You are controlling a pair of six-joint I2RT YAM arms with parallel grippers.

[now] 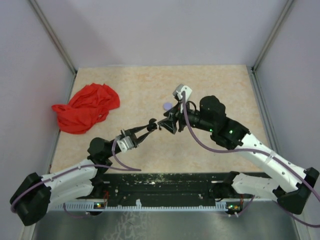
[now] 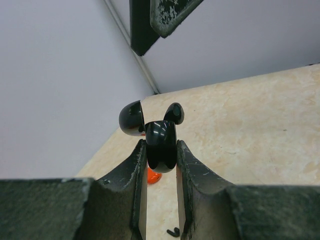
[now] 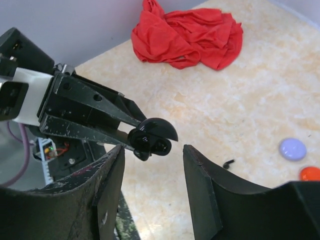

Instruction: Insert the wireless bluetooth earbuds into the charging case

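Observation:
My left gripper [image 1: 149,129] is shut on the black charging case, whose lid stands raised; it also shows in the right wrist view [image 3: 152,137]. My right gripper [image 1: 174,123] is open just right of the case, its dark fingers [image 3: 102,200] apart with nothing seen between them. A small black piece, possibly an earbud, lies on the table, also in the left wrist view [image 2: 173,232]. Whether earbuds sit inside the case is too small to tell.
A red cloth [image 1: 87,107] lies at the left. A lilac disc [image 3: 293,149] and an orange-red disc [image 3: 310,175] lie on the table beyond the grippers. The back of the table [image 1: 135,80] is clear.

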